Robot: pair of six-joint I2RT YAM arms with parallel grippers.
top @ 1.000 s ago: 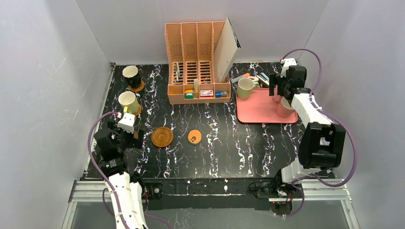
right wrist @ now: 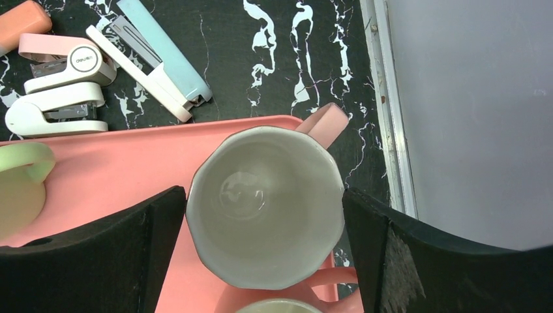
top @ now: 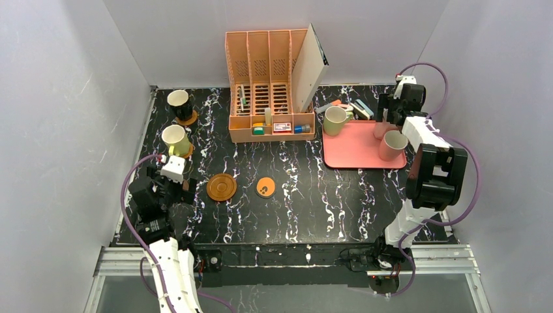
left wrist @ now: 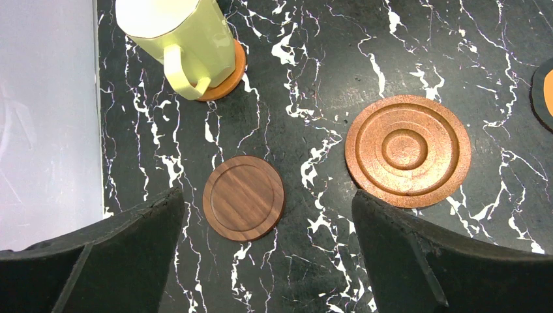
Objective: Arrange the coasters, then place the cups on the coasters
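Note:
In the right wrist view, a pink cup (right wrist: pixel 264 205) with a pale inside sits between the spread fingers of my right gripper, which is open. Its handle points up and right. A second pink cup (top: pixel 392 145) stands just in front of it on the pink tray (top: pixel 352 153), and a green cup (top: pixel 336 120) stands at the tray's left. My left gripper is open and empty above a dark wooden coaster (left wrist: pixel 243 197). The larger round wooden coaster (top: pixel 222 187) and an orange paw coaster (top: pixel 265 187) lie bare on the table.
At the back left, a black cup (top: pixel 180 104) and a yellow-green cup (top: pixel 175 139) stand on coasters. An orange organizer (top: pixel 272 134) stands at the back middle. Several staplers (right wrist: pixel 163 52) lie behind the tray. The front middle of the table is clear.
My right gripper has shifted right over the rear pink cup, uncovering more of the front pink cup in the top view. The left arm and the cups look unmoved.

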